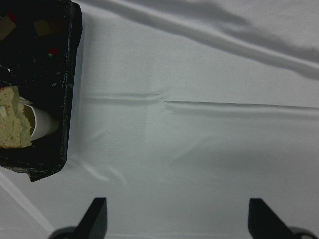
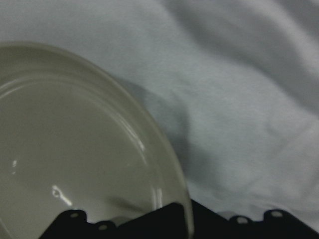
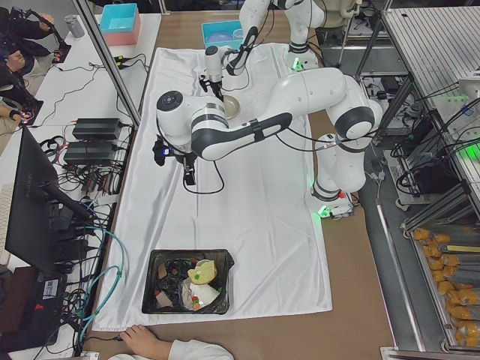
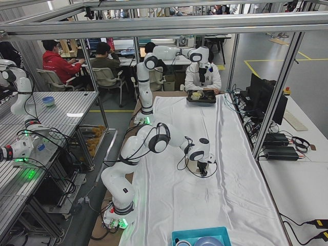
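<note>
A beige plate (image 2: 79,139) lies on the white cloth, with my right gripper (image 4: 203,169) down at its rim; in the right wrist view the fingers meet at the rim (image 2: 185,199), shut on it. My left gripper hangs over the cloth, open, with nothing between its fingers. A black bin (image 3: 156,292) stands on the cloth, holding a yellow sponge-like piece (image 1: 12,119), a white cup (image 1: 44,122) and loose scraps.
A blue tub (image 4: 200,233) with dishes sits at the table end behind the right arm. The middle of the white cloth (image 3: 247,225) is clear. Monitors and cables line one side.
</note>
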